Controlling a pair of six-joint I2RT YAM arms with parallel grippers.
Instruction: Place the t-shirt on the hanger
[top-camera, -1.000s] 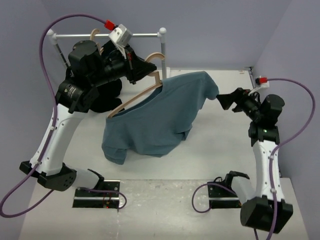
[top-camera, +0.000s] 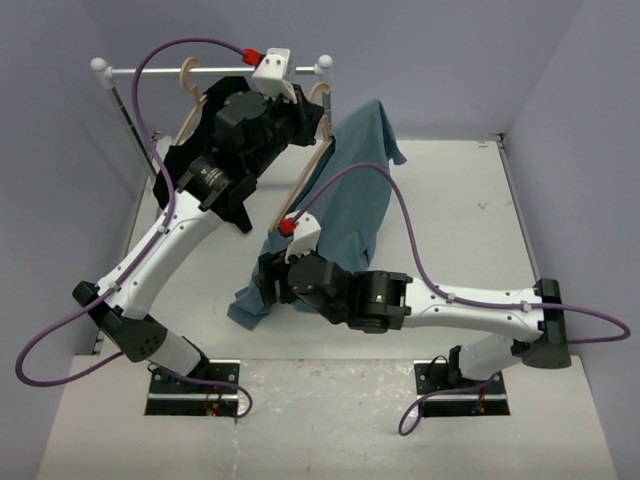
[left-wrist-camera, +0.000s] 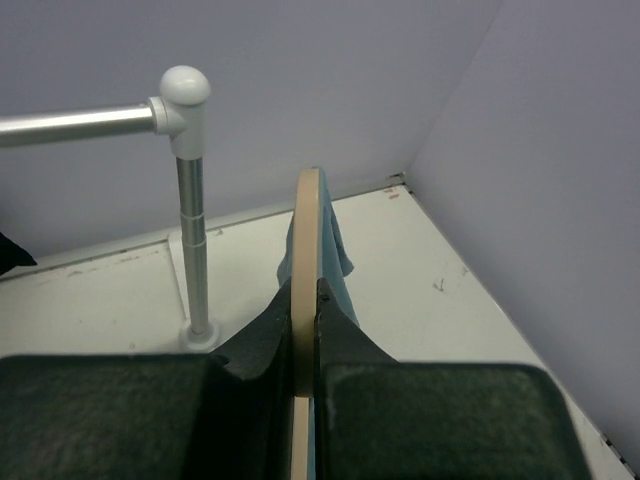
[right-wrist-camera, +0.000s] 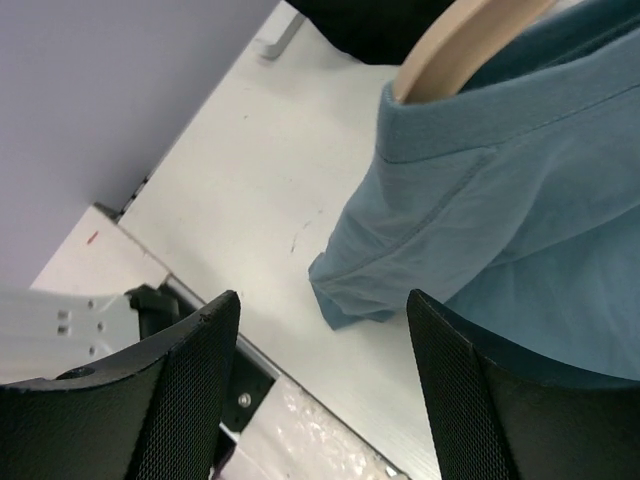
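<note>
A blue-grey t-shirt (top-camera: 352, 205) hangs from a wooden hanger (top-camera: 303, 183) beside the rack's right end. One shoulder of the hanger (right-wrist-camera: 465, 50) runs into the shirt's opening in the right wrist view. My left gripper is shut on the hanger, which stands edge-on between its fingers. Over the shirt's near end is my right gripper (top-camera: 270, 280), its fingers (right-wrist-camera: 185, 350) spread wide. The sleeve (right-wrist-camera: 370, 270) lies beyond those fingertips, and nothing shows clamped between them. The arms cover part of the hanger and shirt from above.
A white rack (top-camera: 215, 70) stands at the back left; a black garment (top-camera: 215, 125) hangs on it from another wooden hanger (top-camera: 188, 78). White table (top-camera: 460, 230) lies bare on the right.
My right gripper has swung left from the shirt's far end to its near end. The left gripper has carried the hanger rightward and turned it, with the shirt following.
</note>
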